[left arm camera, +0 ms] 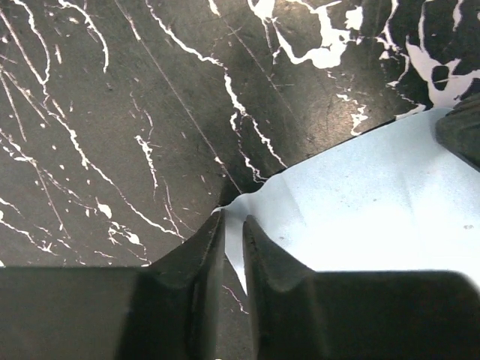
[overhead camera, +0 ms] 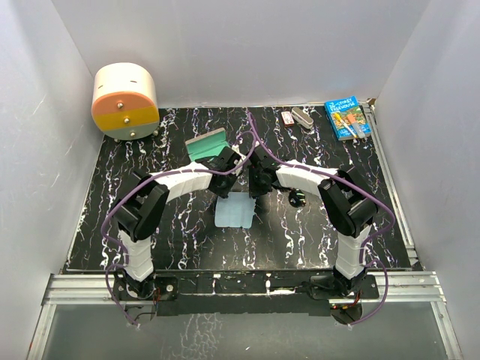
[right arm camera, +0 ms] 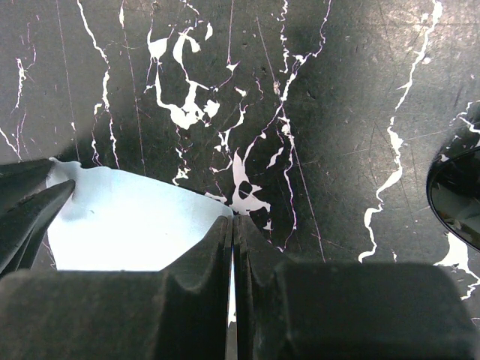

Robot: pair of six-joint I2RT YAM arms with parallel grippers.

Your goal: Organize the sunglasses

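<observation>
A light blue cloth (overhead camera: 234,211) lies flat on the dark marbled table, in front of both arms. My right gripper is shut on the cloth's far right corner. At its far left corner, my left gripper has its fingertips slightly parted, with the corner's fabric between them. In the top view, the black sunglasses (overhead camera: 297,199) rest right of the cloth, partly behind the right arm; one dark lens (right arm camera: 459,196) shows at the right wrist view's edge. A green open case (overhead camera: 205,145) stands behind the left arm, which hides part of it.
A rounded cabinet (overhead camera: 125,101) with coloured drawers occupies the back left corner. Toward the back right are a small red-and-white box (overhead camera: 287,119), a grey case (overhead camera: 302,118) and a blue book (overhead camera: 347,118). The table's front is clear.
</observation>
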